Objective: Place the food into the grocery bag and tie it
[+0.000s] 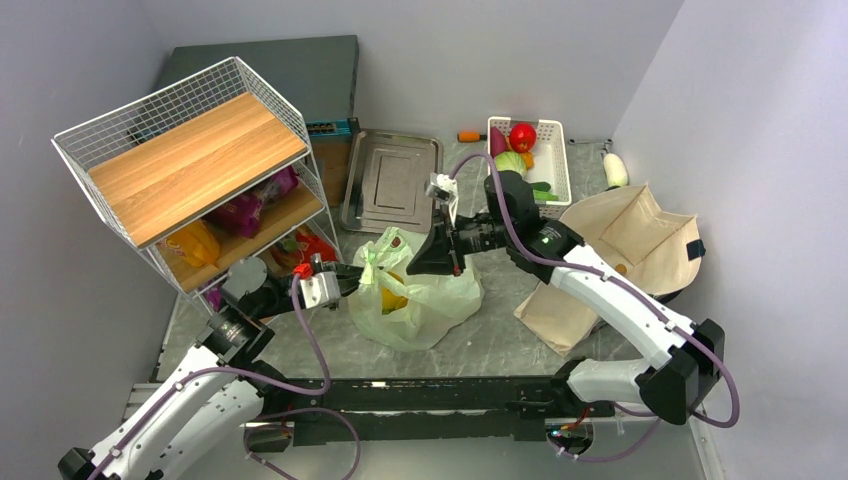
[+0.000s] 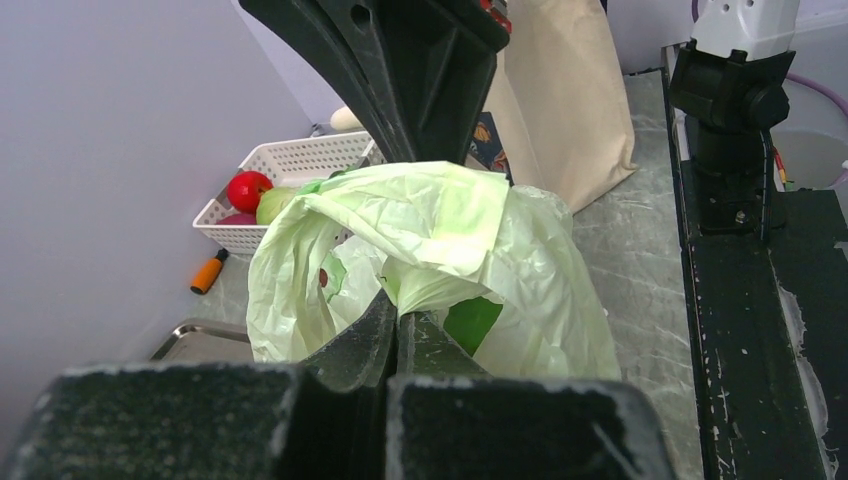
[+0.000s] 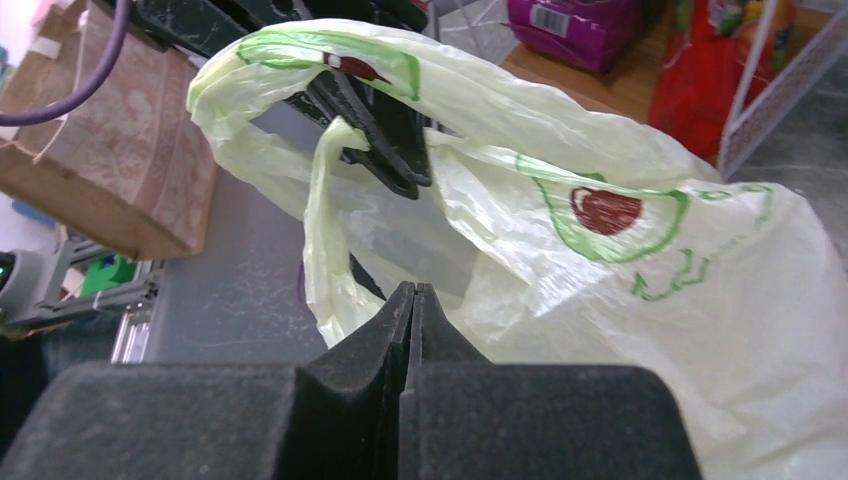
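A pale green plastic bag [image 1: 430, 305] stands on the grey table with its mouth gathered to the left, and something yellow [image 1: 394, 300] shows inside it. My left gripper is shut on the bag's handle, whose thin plastic comes out between the fingertips. Over the bag's upper edge hangs my right gripper [image 1: 412, 268]. In the right wrist view that gripper is shut with nothing visible between its fingers, the bag's white side [image 3: 640, 300] just beyond the tips. Most of what the bag holds is hidden by the plastic.
A metal tray [image 1: 392, 185] lies behind the bag. Farther right are a white basket [image 1: 555, 165] of vegetables and a beige cloth bag [image 1: 630, 230]. A wire shelf [image 1: 200, 140] crowds the left side. Bare table shows right of the plastic bag.
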